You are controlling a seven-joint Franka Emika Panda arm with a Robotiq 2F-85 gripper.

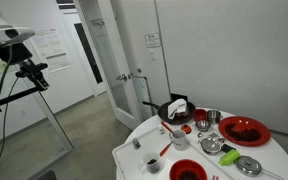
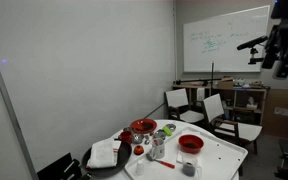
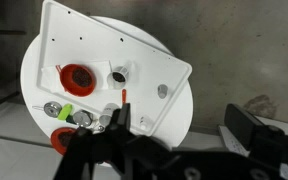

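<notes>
My gripper stands open high above a round white table, with nothing between its fingers; exterior view 1 shows it (image 1: pixel 34 78) at the far left, well away from the table. On the white tray (image 3: pixel 139 45) are a red bowl (image 3: pixel 79 78) with dark contents, a clear cup (image 3: pixel 120 75) with dark contents and a small grey item (image 3: pixel 162 91). A red-handled utensil (image 3: pixel 124 97) lies by them. Toward the wall, a dark pan (image 2: pixel 102 167) carries a white cloth (image 2: pixel 105 153). A larger red bowl (image 1: pixel 243 130) rests on the table's far side.
A metal lid (image 1: pixel 249 166), a green object (image 1: pixel 229 157) and several metal pots crowd the table beside the tray. Much of the tray's one end (image 3: pixel 169 65) is bare. A wall (image 2: pixel 84 70) borders the table; chairs (image 2: pixel 184 105) stand beyond it.
</notes>
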